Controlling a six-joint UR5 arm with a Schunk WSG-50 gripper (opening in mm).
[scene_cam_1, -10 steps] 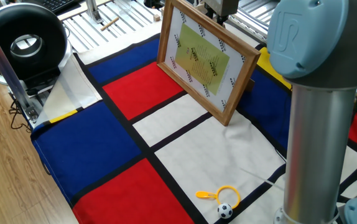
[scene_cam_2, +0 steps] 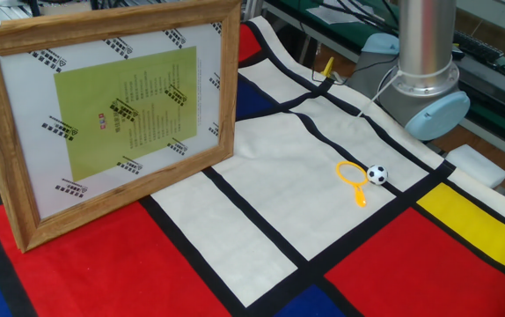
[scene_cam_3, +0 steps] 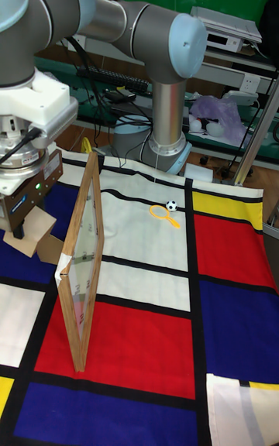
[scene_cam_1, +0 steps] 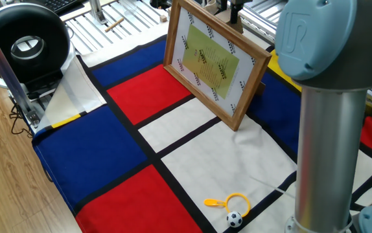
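A wooden picture frame (scene_cam_1: pixel 240 121) with a yellow-green sheet (scene_cam_1: pixel 210 61) inside stands tilted on the patterned cloth. It appears edge-on in exterior view 3. Behind it, my gripper (scene_cam_3: pixel 18 213) is at the left of that view, with a tan, cardboard-like piece (scene_cam_3: pixel 29 234) just below. Whether that piece is held or merely close is unclear. Only a dark part of the gripper shows past the frame's top in exterior view 1. Its fingertips are hidden, so how the fingers stand does not show. A yellow ring with a tab (scene_cam_2: pixel 362 195) lies beside a small soccer ball (scene_cam_2: pixel 376 174).
The cloth (scene_cam_1: pixel 89 152) is largely bare in front of the picture frame. A round black object (scene_cam_1: pixel 53 39) stands at the left in exterior view 1. The arm's base (scene_cam_2: pixel 437 114) sits beyond the cloth's edge, with a thin cable near it.
The dark part of my gripper behind the frame's top has shifted slightly, and a brownish patch now shows below it. The picture frame, ring and ball have not moved.
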